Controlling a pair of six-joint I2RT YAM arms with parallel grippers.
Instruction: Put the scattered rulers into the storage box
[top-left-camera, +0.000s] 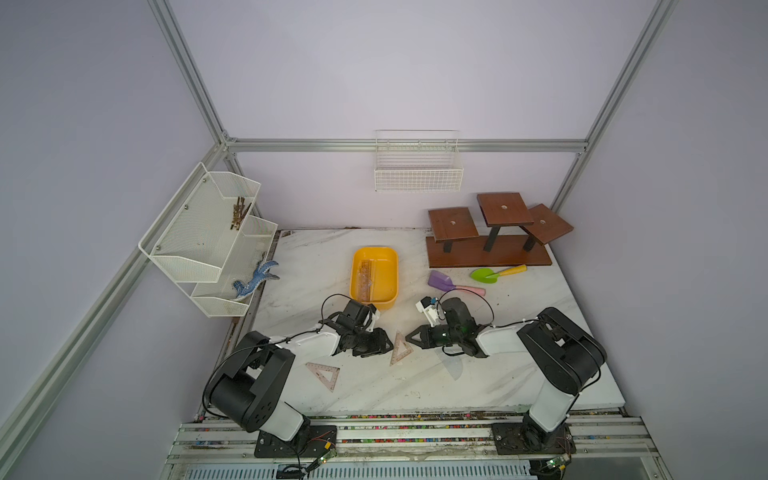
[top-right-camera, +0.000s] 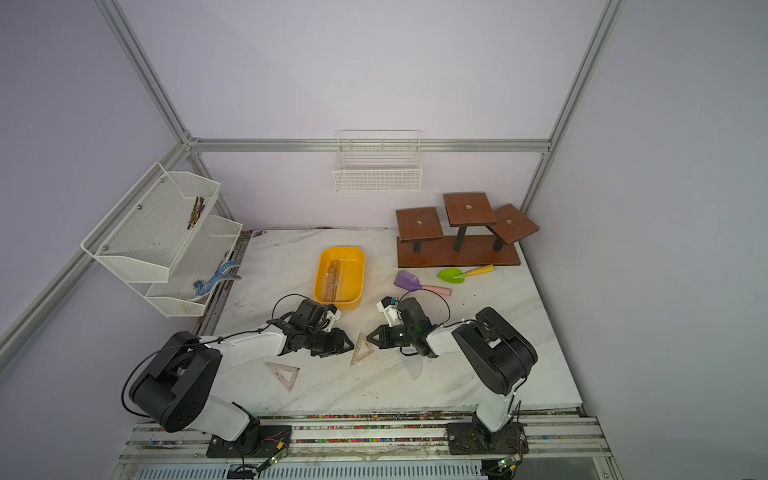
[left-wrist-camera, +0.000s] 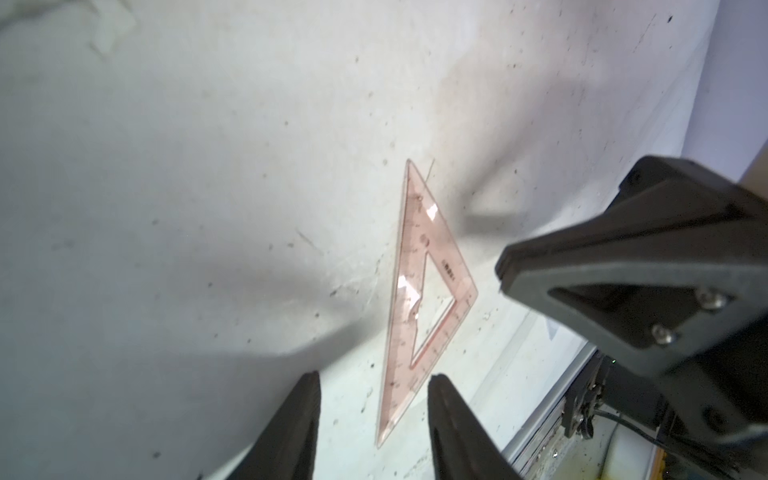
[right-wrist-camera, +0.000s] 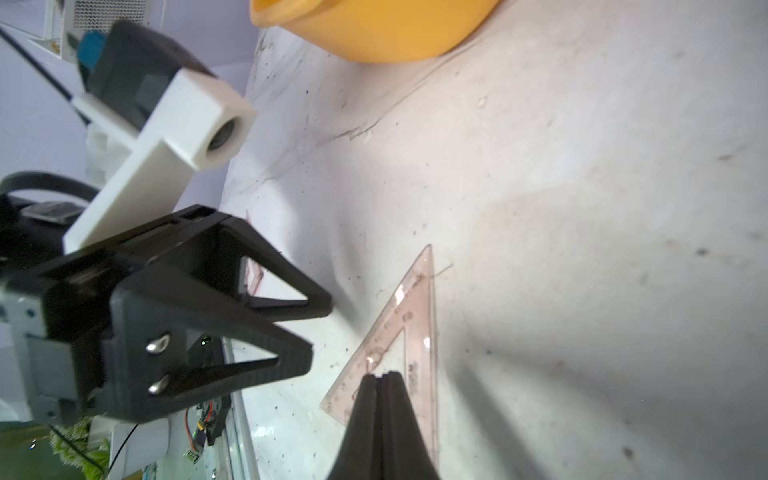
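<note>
A pinkish clear set square lies flat on the table between my two grippers. My left gripper is part open at its left side, with a corner of the set square seen between its fingers. In the right wrist view my right gripper is shut in front of the set square, and nothing shows between its fingertips; whether it touches is unclear. Another set square lies near the front left. The yellow storage box stands behind the grippers, holding a clear ruler along its left side.
A pale translucent piece lies under the right arm, too faint to identify. A purple scoop and a green trowel lie at right, before a brown stand. White shelving flanks the left edge. The front middle is clear.
</note>
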